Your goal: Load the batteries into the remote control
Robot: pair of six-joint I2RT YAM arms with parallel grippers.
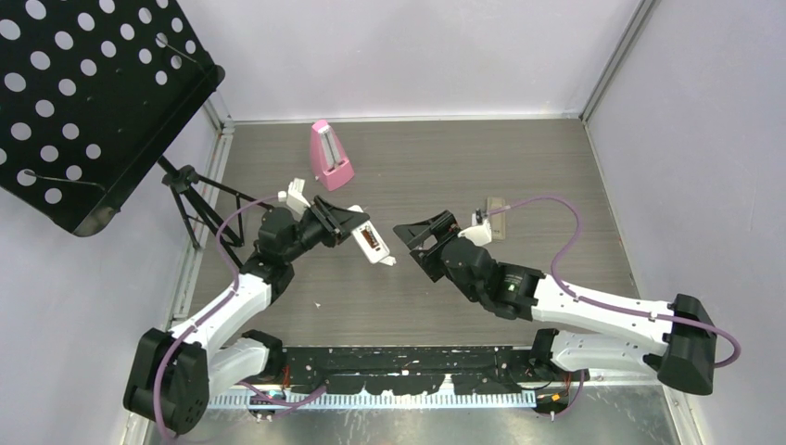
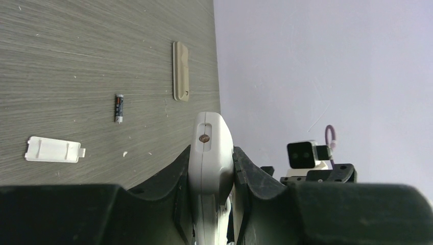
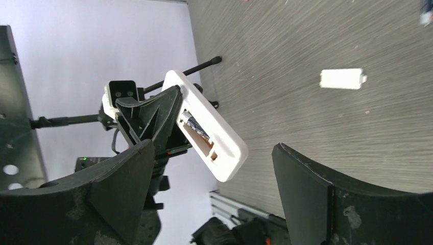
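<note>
My left gripper point(image 1: 352, 227) is shut on the white remote control point(image 1: 371, 239), holding it tilted above the table; in the left wrist view its end point(image 2: 209, 153) rises between the fingers. In the right wrist view the remote's compartment is open, with a dark battery point(image 3: 193, 122) in it and part of the compartment empty. My right gripper point(image 1: 412, 239) stands open, apart from the remote. A loose battery lies on the table, as does the white battery cover, also in the right wrist view point(image 3: 341, 78).
A pink metronome point(image 1: 331, 162) stands at the back. A beige object point(image 2: 181, 71) lies on the right of the table. A black stand point(image 1: 199, 199) is at the left; walls enclose the table.
</note>
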